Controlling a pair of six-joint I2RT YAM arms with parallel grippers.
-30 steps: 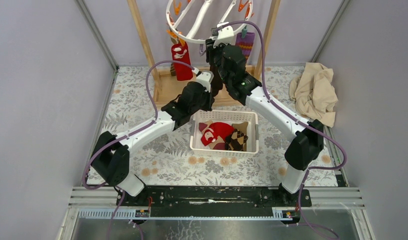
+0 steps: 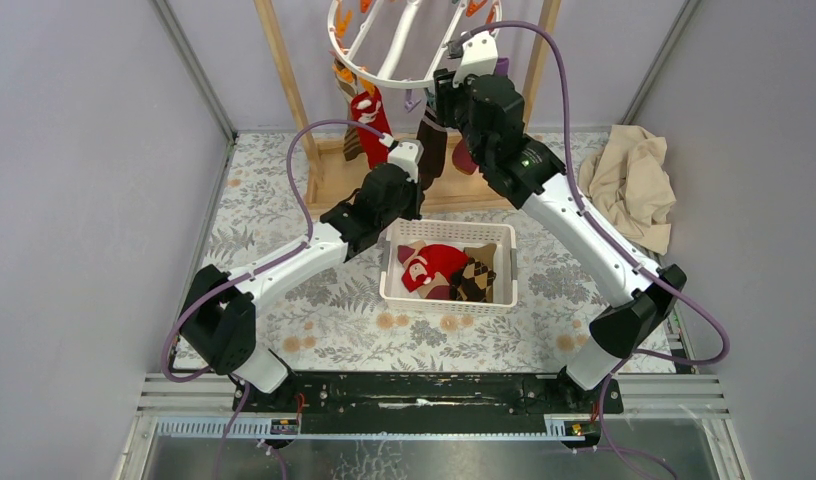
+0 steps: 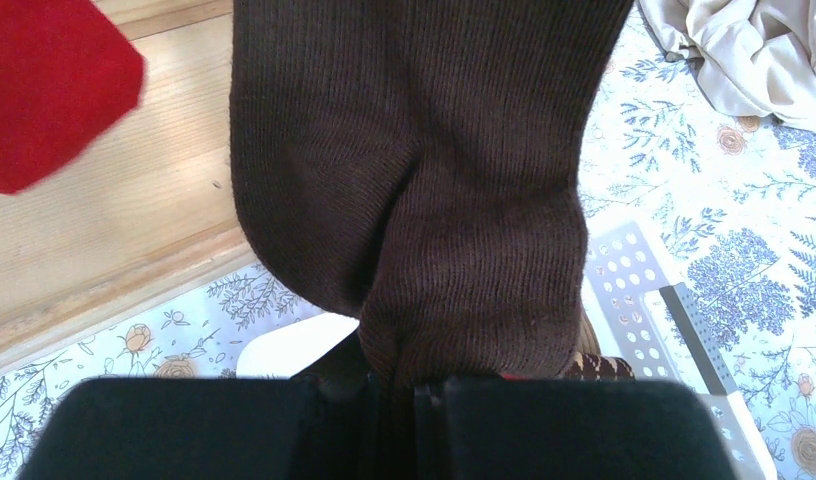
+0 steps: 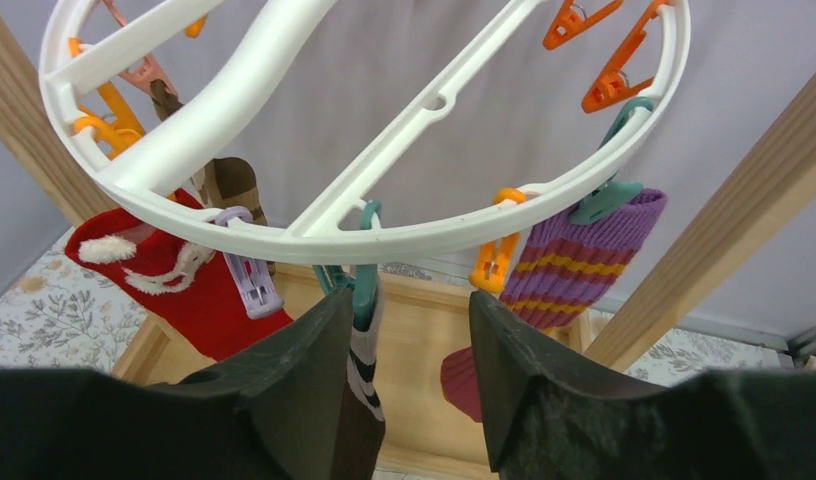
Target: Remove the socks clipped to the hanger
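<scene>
The dark brown sock (image 2: 432, 145) hangs below the hanger (image 2: 389, 80). In the left wrist view my left gripper is shut on the lower end of that brown sock (image 3: 414, 190). Its striped cuff (image 4: 365, 350) rises to a teal clip (image 4: 365, 290) on the hanger's rim (image 4: 284, 243); I cannot tell whether the clip still pinches it. My right gripper is up at the rim with fingers apart, the clip close beside its left finger and a clear gap to the other. A red sock (image 4: 184, 280) and a purple striped sock (image 4: 584, 255) hang on either side.
A white basket (image 2: 392, 292) with several socks lies below the hanger. The wooden stand's posts (image 2: 281, 70) flank it. Beige cloth (image 2: 629, 180) is at the right. Orange clips (image 4: 496, 262) and a lilac clip (image 4: 249, 275) hang on the rim.
My right arm has moved to the right and slightly upward along the hanger's rim. The red sock and the hanger have turned a little. My left gripper has hardly moved.
</scene>
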